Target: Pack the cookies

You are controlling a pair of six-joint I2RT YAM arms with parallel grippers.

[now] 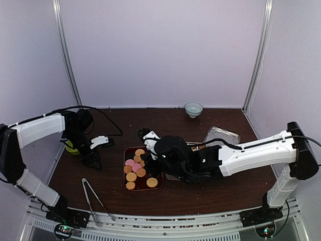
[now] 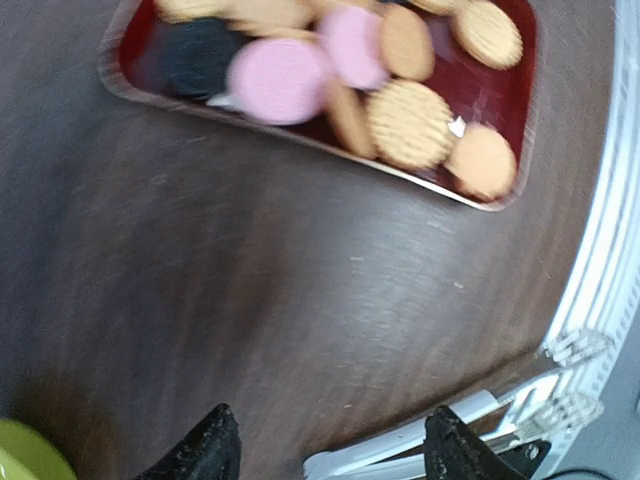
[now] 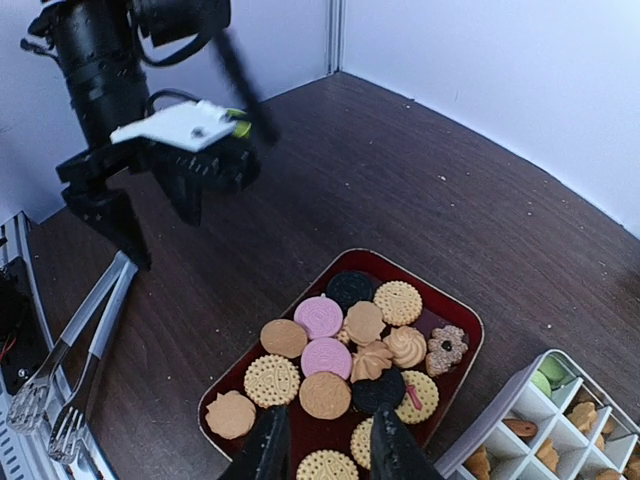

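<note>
A red tray (image 1: 144, 185) of assorted cookies lies mid-table, seen also in the right wrist view (image 3: 225, 390). My left gripper is part open above the dark table, left of the tray, with metal tongs (image 2: 390, 440) lying below it. My right gripper is over the tray, its two fingertips at the bottom of its view; whether anything sits between them is unclear. A compartmented box (image 3: 540, 430) with cookies stands right of the tray.
A pale bowl (image 1: 193, 107) sits at the back, a clear lid (image 1: 223, 134) at right and a yellow-green bowl (image 1: 70, 149) at far left. The left-rear table is clear.
</note>
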